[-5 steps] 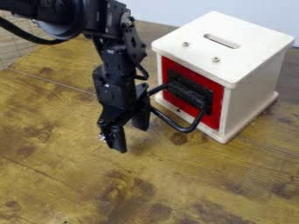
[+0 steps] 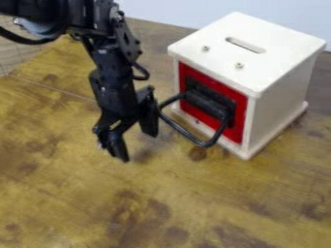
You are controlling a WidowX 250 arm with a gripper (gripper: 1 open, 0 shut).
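Observation:
My black gripper hangs low over the wooden table, left of a white box with a red front panel. Its fingers are open, and nothing shows between them. A black rectangular loop handle juts from a dark fitting on the red panel toward my gripper, its left end close to my right-hand finger; whether they touch I cannot tell.
The wooden table is clear in the foreground and to the left. A pale wall stands behind the box at the top right.
My gripper has shifted slightly left and up, away from the loop handle, since about a second ago. The box looks unmoved.

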